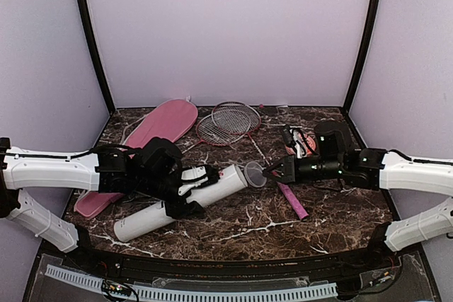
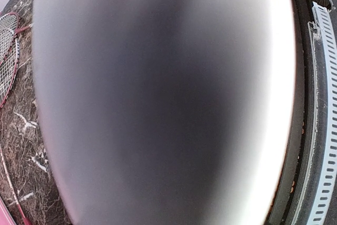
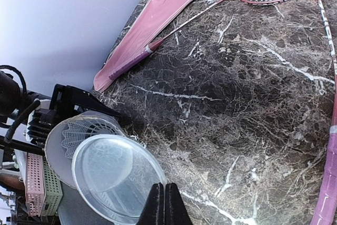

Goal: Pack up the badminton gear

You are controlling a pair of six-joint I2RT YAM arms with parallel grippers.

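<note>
A long white shuttlecock tube [image 1: 145, 222] lies slanted at the front left, its open end toward the right. My left gripper [image 1: 200, 192] grips it around the middle; in the left wrist view the tube [image 2: 158, 98] fills most of the picture. Inside the mouth of the tube [image 3: 52, 148] a shuttlecock's mesh skirt [image 3: 84, 133] shows in the right wrist view. My right gripper is shut on the rim of a clear round lid [image 3: 113, 175]. That lid [image 1: 255, 174] is just off the tube's open end, with a small gap seen from above.
Two crossed rackets [image 1: 228, 124] lie at the back, one with a pink handle [image 1: 294, 203] reaching forward. A pink racket cover [image 1: 166, 122] spreads along the left. Partly behind the right arm is a round red-and-white item [image 1: 306, 143]. The front right is clear.
</note>
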